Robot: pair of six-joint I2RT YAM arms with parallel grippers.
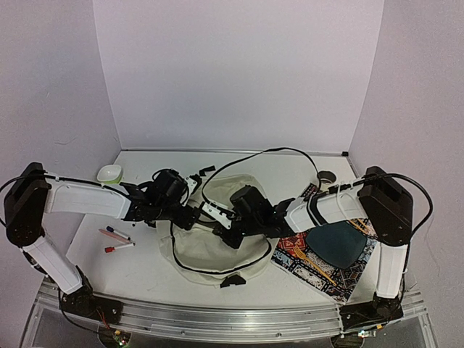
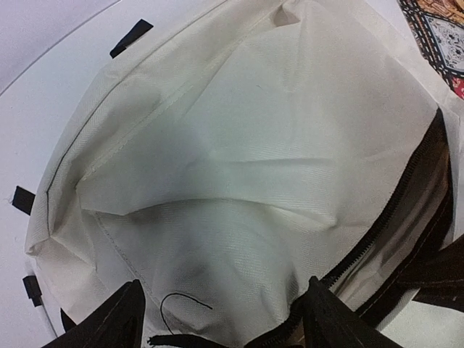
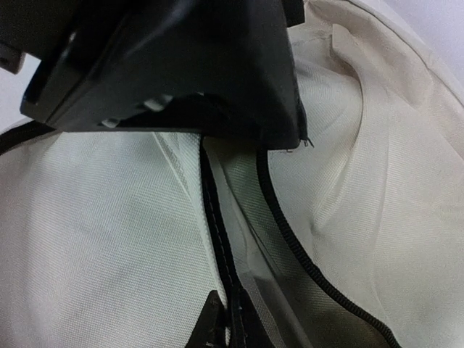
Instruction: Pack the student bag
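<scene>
The cream bag [image 1: 210,254] lies in the middle of the table, its black-zippered mouth partly spread. In the right wrist view my right gripper is shut on the zippered edge of the bag [image 3: 109,217], and the opening shows beside it. My left gripper stands open over the bag's other side, its fingertips wide apart. The black zipper [image 2: 377,225] runs close by its right finger [image 2: 326,315]. Markers [image 1: 114,235] and a red-capped marker [image 1: 119,248] lie left of the bag.
A white and green bowl [image 1: 110,174] stands at the back left. To the right, a patterned cloth [image 1: 286,259] lies under a dark board [image 1: 337,245] and a wooden fork [image 1: 313,265]. A dark round item [image 1: 327,176] sits behind the right arm. The front left table is clear.
</scene>
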